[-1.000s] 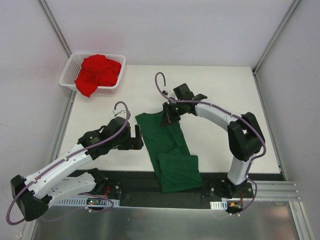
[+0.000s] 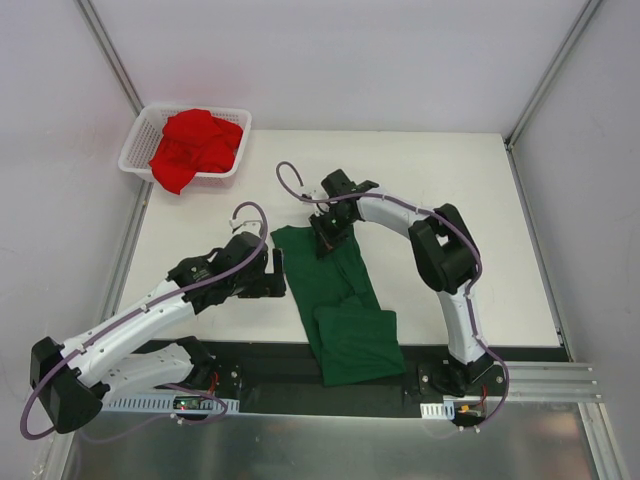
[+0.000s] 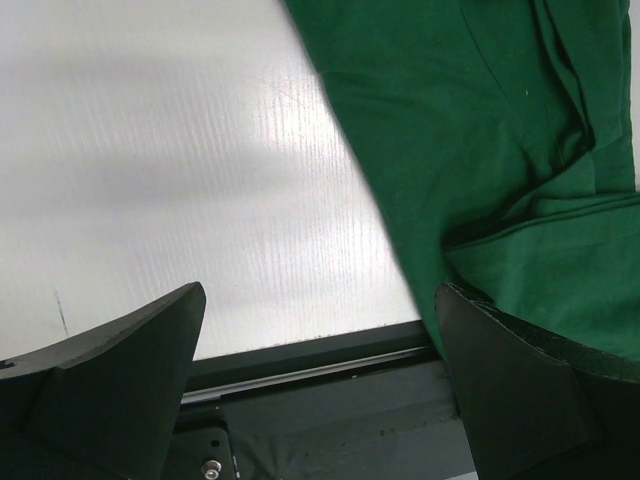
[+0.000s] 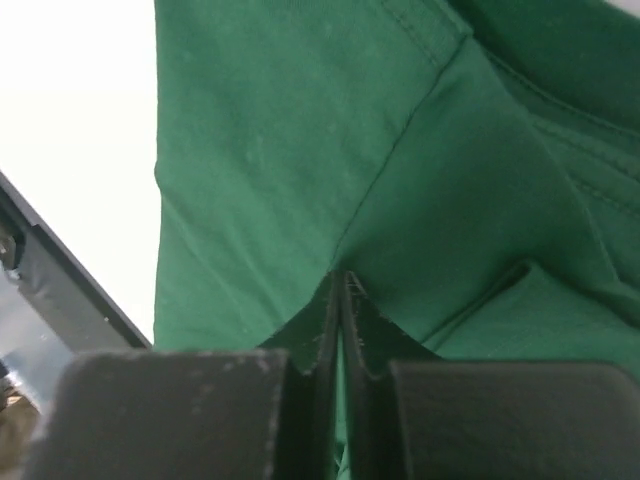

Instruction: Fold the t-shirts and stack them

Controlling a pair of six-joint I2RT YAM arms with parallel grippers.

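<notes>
A green t-shirt (image 2: pixel 318 282) lies lengthwise on the table, its near part (image 2: pixel 358 345) doubled over and hanging past the front edge. In the left wrist view, the shirt (image 3: pixel 420 120) fills the right side, with creases and a loose fold. My left gripper (image 2: pixel 260 285) stands open left of the shirt, with bare table between its wide-set fingers (image 3: pixel 120 385). Over the shirt's far part is my right gripper (image 2: pixel 325 250), shut; in the right wrist view its fingertips (image 4: pixel 335 300) meet above the green cloth (image 4: pixel 270 150). I see no cloth clearly between them.
At the back left, a white basket (image 2: pixel 243 118) holds red cloth (image 2: pixel 197 145). The white table (image 2: pixel 450 170) is clear to the right and behind the shirt. A dark gap (image 3: pixel 320 350) runs along the table's front edge.
My right gripper has moved left a little over the shirt's far part, its arm swinging with it. The left arm has shifted only slightly, and the green shirt looks unmoved.
</notes>
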